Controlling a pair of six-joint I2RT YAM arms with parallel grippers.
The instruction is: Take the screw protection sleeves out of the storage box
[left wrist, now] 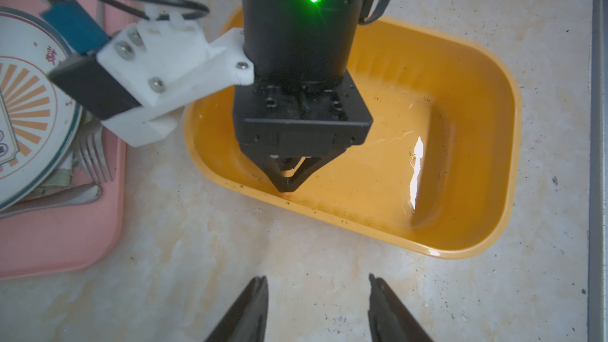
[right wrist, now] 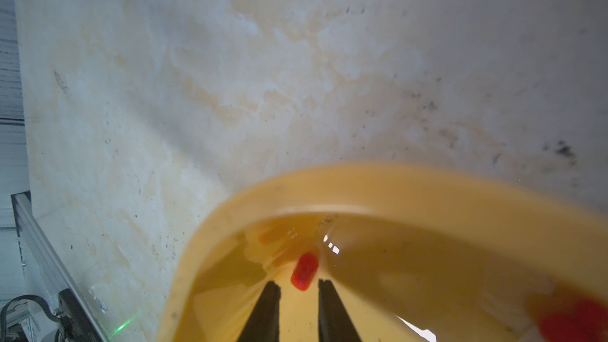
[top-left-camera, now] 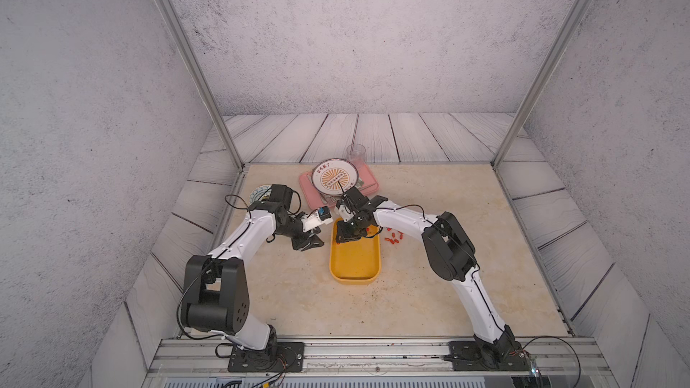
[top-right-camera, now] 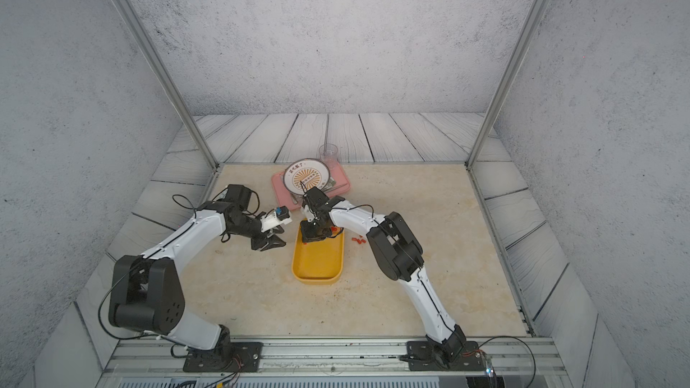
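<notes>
The yellow storage box sits mid-table. My right gripper is inside it near a wall, its fingers a little apart, just short of a red sleeve; nothing shows held. More red sleeves are at the right edge of the right wrist view. Several sleeves lie on the table right of the box. My left gripper stands open over bare table just outside the box's left side, nothing between its fingers.
Behind the box a pink tray holds a plate, cutlery and a glass. The table is clear in front of the box and at the far right.
</notes>
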